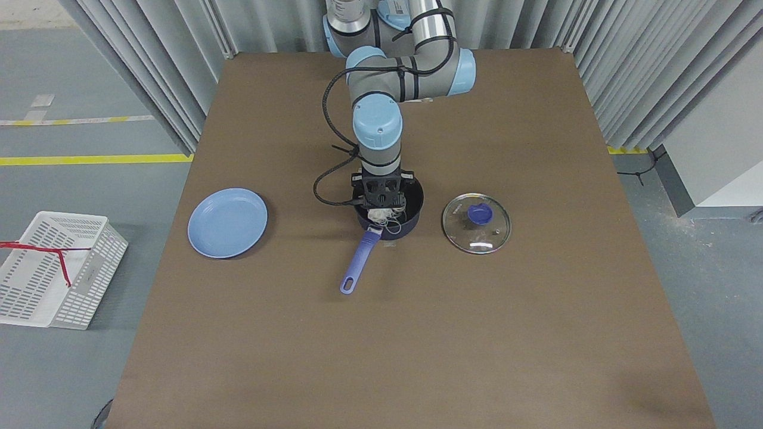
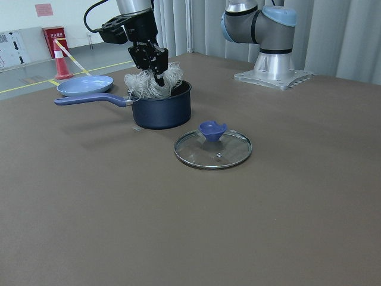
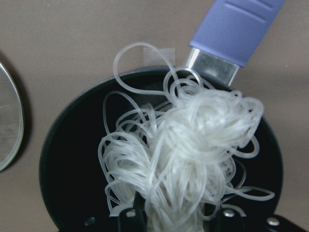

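Note:
A dark blue pot (image 2: pixel 161 114) with a purple handle (image 1: pixel 357 261) stands mid-table. White noodles (image 3: pixel 183 140) bunch up in and above it. My gripper (image 2: pixel 156 68) points down into the pot, in among the noodles; whether its fingers are open or shut on them is hidden in all views. In the wrist view the noodles cover the space between the finger mounts at the bottom edge. A glass lid (image 1: pixel 476 236) with a blue knob lies to the right of the pot in the front view.
A light blue plate (image 1: pixel 227 222) lies on the left of the table, apart from the pot. The front half of the table is clear. A white basket (image 1: pixel 64 286) stands on the floor at left.

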